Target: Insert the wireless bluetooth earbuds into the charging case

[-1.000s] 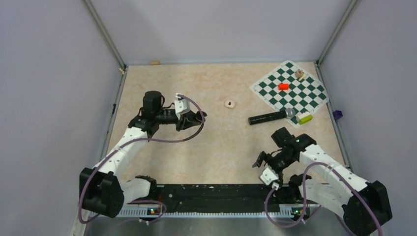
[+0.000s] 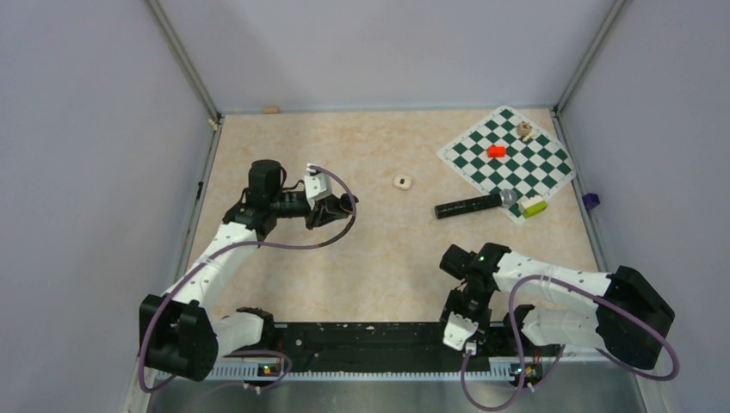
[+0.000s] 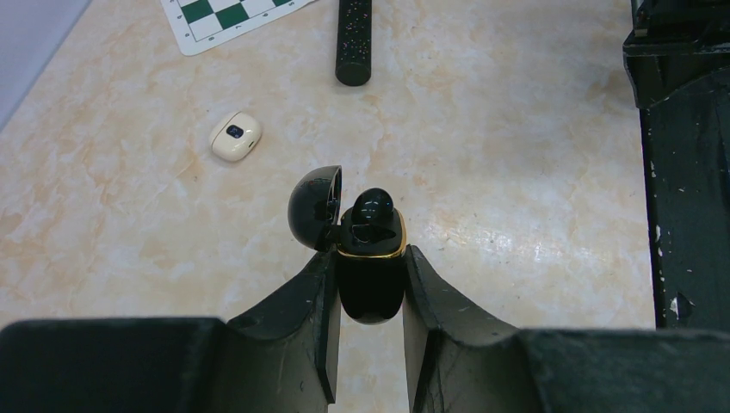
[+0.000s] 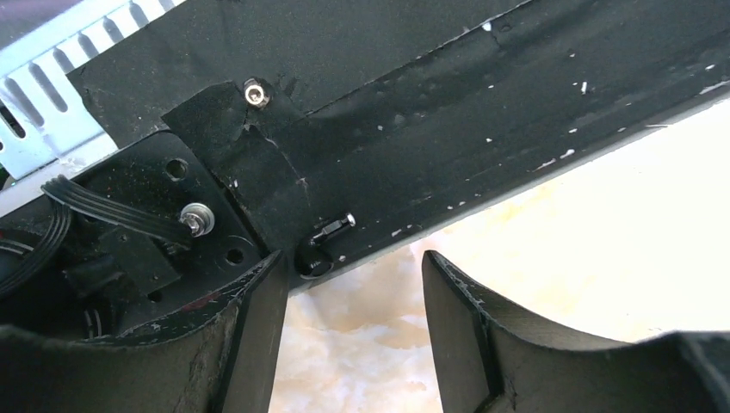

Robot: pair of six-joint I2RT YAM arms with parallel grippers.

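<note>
My left gripper is shut on a black charging case (image 3: 371,288) with a gold rim, held above the table. Its domed lid (image 3: 315,206) stands open to the left. A rounded black earbud (image 3: 374,206) shows at the case's opening; how deep it sits I cannot tell. In the right wrist view a small black earbud (image 4: 317,256) with a shiny stem end lies at the edge of the dark strip. It appears between and beyond the fingertips of my right gripper, which is parted and holds nothing.
A cream case (image 2: 402,181) lies at mid-table. To its right are a black microphone (image 2: 469,206), a green-and-white block (image 2: 533,206) and a checkered board (image 2: 482,163) bearing small items. A dark strip (image 2: 370,344) borders the front edge. The table's centre is otherwise clear.
The right arm has swung left and toward the front edge, its gripper turning from leftward to more frontward over the dark strip. My left arm with the case has barely moved.
</note>
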